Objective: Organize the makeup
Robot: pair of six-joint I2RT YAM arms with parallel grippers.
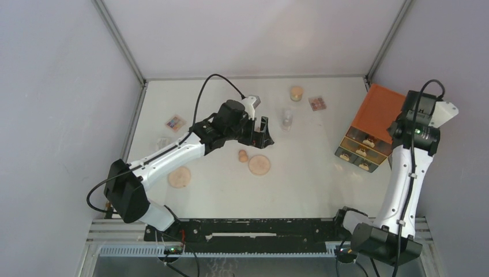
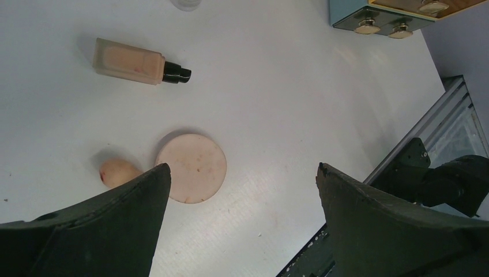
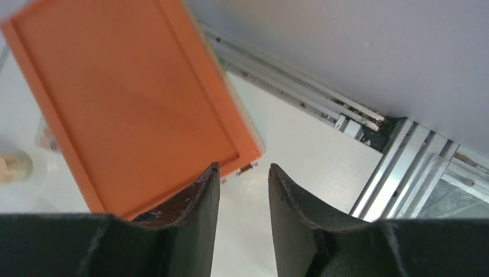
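Observation:
My left gripper hangs open over a round puff (image 2: 192, 168), an egg sponge (image 2: 115, 172) and a foundation bottle (image 2: 128, 61). An orange makeup organizer (image 1: 375, 109) with dark-fronted drawers (image 1: 362, 150) stands at the right. My right gripper is part open above its top, near a corner, with nothing seen between the fingers. Two small palettes (image 1: 318, 103), a jar (image 1: 296, 93) and a clear bottle (image 1: 287, 118) lie on the table.
Another round puff (image 1: 179, 178) lies front left, partly near my left arm. The middle front of the white table (image 1: 300, 190) is clear. Walls and rails border the table, close to my right arm.

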